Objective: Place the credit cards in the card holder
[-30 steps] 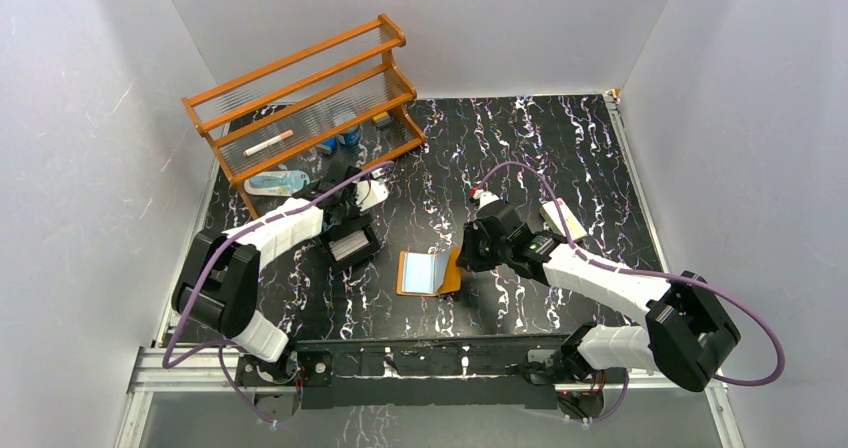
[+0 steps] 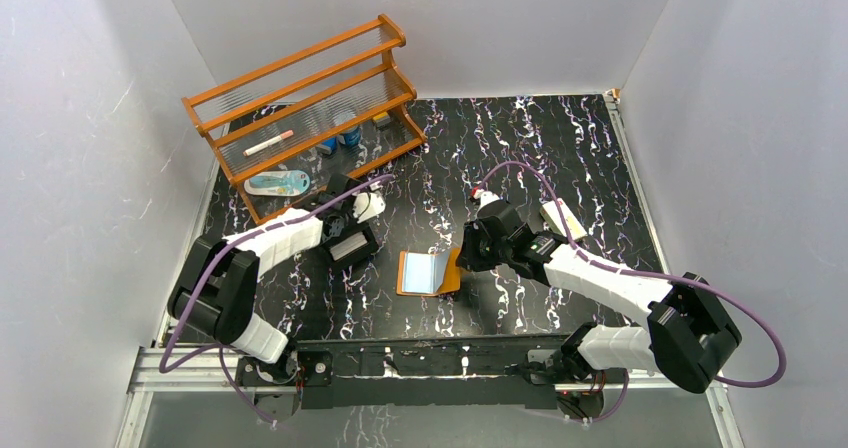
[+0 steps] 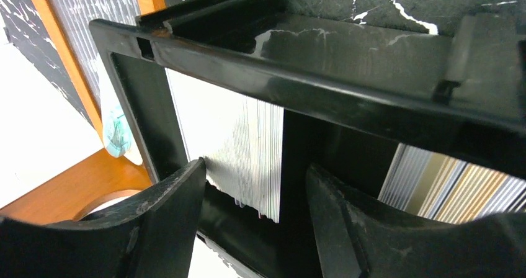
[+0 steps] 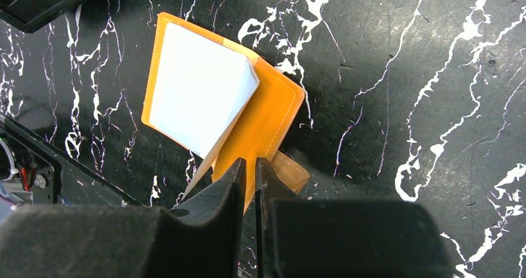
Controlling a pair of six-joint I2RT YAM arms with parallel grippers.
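A black card box (image 2: 350, 248) sits left of centre. In the left wrist view it (image 3: 372, 104) holds white stacked cards (image 3: 229, 129) and another stack (image 3: 453, 185) at right. My left gripper is part open over the box, one fingertip at the white stack's lower edge. An orange card holder (image 2: 452, 273) lies open with a pale sleeve (image 4: 195, 89). My right gripper is shut on the holder's orange flap at its near edge.
A wooden rack (image 2: 300, 146) with small items stands behind my left arm. A pale block (image 2: 563, 218) lies at the right. The back centre of the marble table is clear.
My left gripper and arm have shifted slightly toward the front left over the box. The right arm and the card holder have not moved.
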